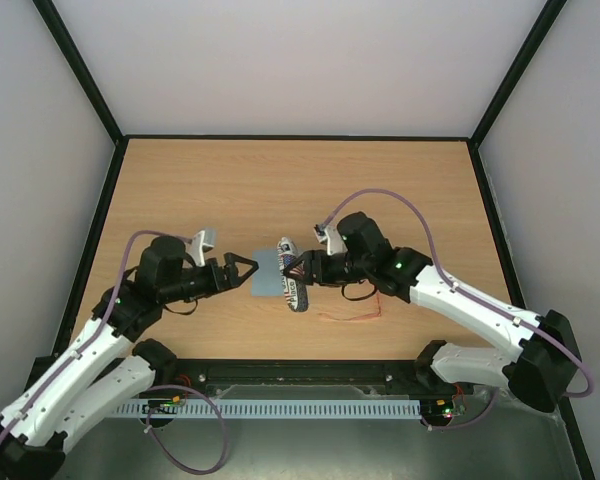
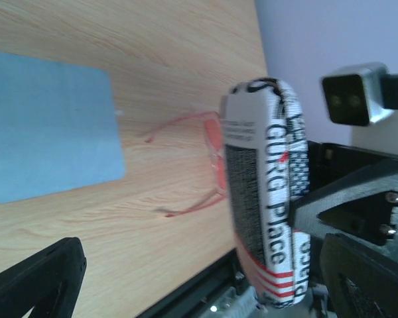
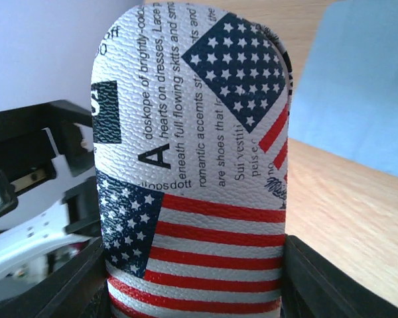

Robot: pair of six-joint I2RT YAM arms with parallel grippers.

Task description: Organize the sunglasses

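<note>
An upright sunglasses case (image 1: pixel 292 285) printed with text and flags is held in my right gripper (image 1: pixel 298 268), which is shut on it; the case fills the middle of the right wrist view (image 3: pixel 189 159). My left gripper (image 1: pixel 243 271) stands open just left of the case, with nothing between its fingers. In the left wrist view, red sunglasses (image 2: pixel 215 159) lie on the table behind the case.
A grey-blue cloth or mat (image 2: pixel 50 129) lies flat on the table between the grippers, below them. The wooden table (image 1: pixel 300 185) is clear toward the back and sides. Its front edge borders the frame rail.
</note>
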